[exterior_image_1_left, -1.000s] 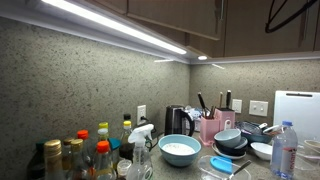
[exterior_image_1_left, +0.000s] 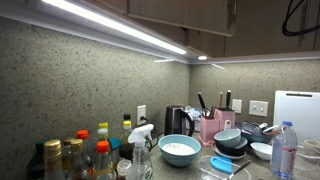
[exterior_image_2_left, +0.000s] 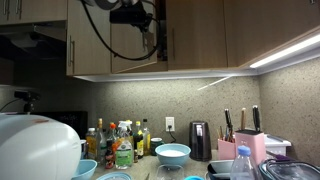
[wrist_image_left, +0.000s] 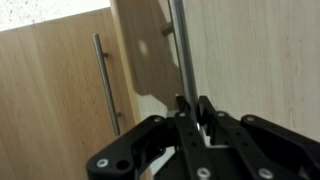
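A long metal handle (wrist_image_left: 184, 55) runs down the wrist view to my gripper, which is shut on it. The handle belongs to a wooden upper cabinet door (wrist_image_left: 235, 60). In exterior view 1 that door (exterior_image_1_left: 185, 12) hangs at the top, its edge standing out from the neighbouring cabinets. From exterior view 2, my gripper (exterior_image_2_left: 148, 28) is up against the upper cabinets, dark and small, its fingers hard to make out. What lies inside the cabinet is hidden.
Another cabinet handle (wrist_image_left: 106, 82) lies left of my gripper. Far below, the counter carries bottles (exterior_image_2_left: 124, 148), a light blue bowl (exterior_image_2_left: 172, 153), a kettle (exterior_image_2_left: 201, 140), a pink knife block (exterior_image_1_left: 212, 127) and a water bottle (exterior_image_1_left: 286, 150). Open air lies between the arm and the counter.
In exterior view 1 the cabinet door's edge and handle have shifted right, the door swinging further out. The dark cable of my arm has moved right with it. The counter items are unmoved.
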